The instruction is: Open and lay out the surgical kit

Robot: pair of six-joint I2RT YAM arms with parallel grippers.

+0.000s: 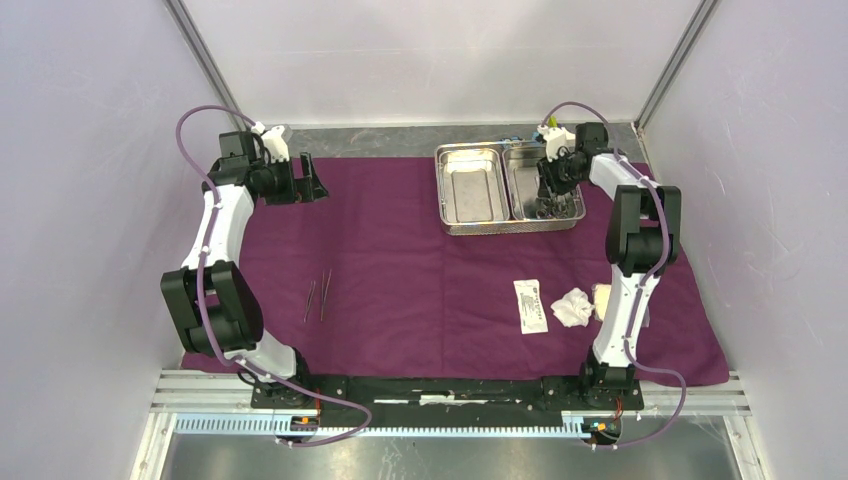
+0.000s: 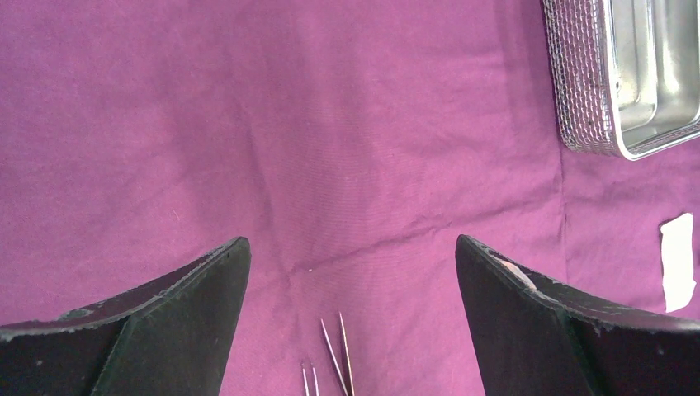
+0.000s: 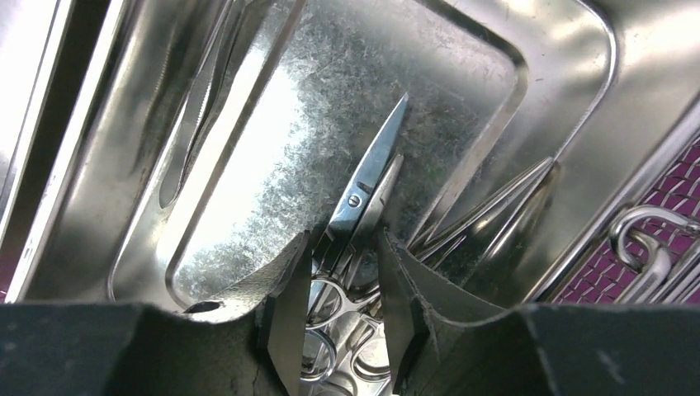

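Note:
In the right wrist view, my right gripper is part open inside the right tray compartment (image 3: pixel 413 49). Its fingers straddle a pair of scissors (image 3: pixel 361 190) that lies point-up with other ringed instruments; whether the pads touch them I cannot tell. Tweezers (image 3: pixel 194 124) lie along the left wall, and slim pointed tools (image 3: pixel 495 198) lean at the right. On the cloth at the left, thin instruments (image 1: pixel 325 295) lie side by side. Far from the tray, my left gripper (image 1: pixel 312 180) stands open and empty over the cloth.
The left tray compartment (image 1: pixel 473 192) is empty. A white packet (image 1: pixel 531 306), crumpled gauze (image 1: pixel 573 308) and a pale item (image 1: pixel 601 300) lie at the front right. Hooked metal instruments (image 3: pixel 652 247) show beyond the tray's right rim. The purple cloth (image 1: pixel 390 260) is bare in the middle.

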